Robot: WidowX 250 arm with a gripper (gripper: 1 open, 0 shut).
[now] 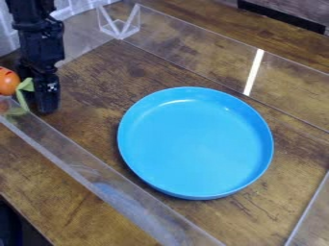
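Note:
My black gripper (38,88) hangs at the upper left edge of the camera view, reaching down to the wooden surface. An orange toy carrot (8,83) with pale green leaves sits at the far left edge, beside and partly behind the gripper's lower end, cut off by the frame. The fingertips are dark and overlap the carrot's leaves; whether they touch it is unclear. A large round blue plate (194,142) lies to the right on the wood.
Clear plastic walls run along the left and lower left of the workspace and across the back. The wood between the gripper and the plate is bare.

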